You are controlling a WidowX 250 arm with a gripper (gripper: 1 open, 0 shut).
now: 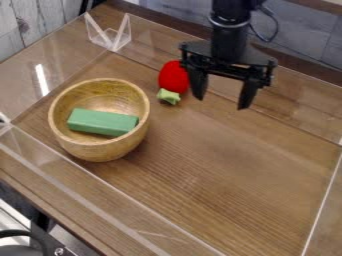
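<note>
The black gripper (218, 78) hangs over the back of the table, its two fingers pointing down and spread apart, just right of a red oval object (174, 74). Nothing lies between the fingers. A small light-green piece (168, 97) lies below the red object. At the left, a wooden bowl (72, 104) holds a green block (102, 121).
A small clear wire-like or plastic item (110, 32) stands at the back left. The table's middle, front and right are bare. A dark round object (30, 244) shows at the bottom left corner.
</note>
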